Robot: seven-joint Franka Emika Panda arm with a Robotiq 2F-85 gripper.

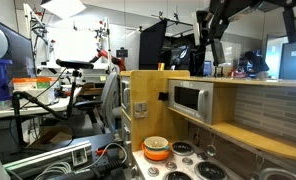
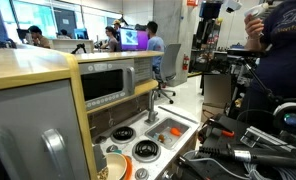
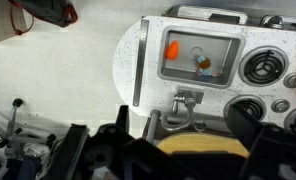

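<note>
My gripper hangs high above the toy kitchen in the wrist view, its two dark fingers wide apart with nothing between them. Far below lies a grey sink [image 3: 201,80] holding an orange item [image 3: 172,49] and a small multicoloured item [image 3: 203,63]. The faucet [image 3: 188,98] shows at the sink's edge. In exterior view 1, dark parts of the arm [image 1: 213,30] cross the top. An orange pot [image 1: 156,154] and a pale bowl [image 1: 155,143] stand at the left of the counter.
Round stove burners [image 3: 263,67] lie beside the sink. A microwave [image 1: 191,98] sits in the wooden shelf unit [image 1: 238,105], which rises along the counter's back. White counter [image 3: 128,65] is bare on the sink's other side. A person [image 2: 283,50] stands at the right in exterior view 2.
</note>
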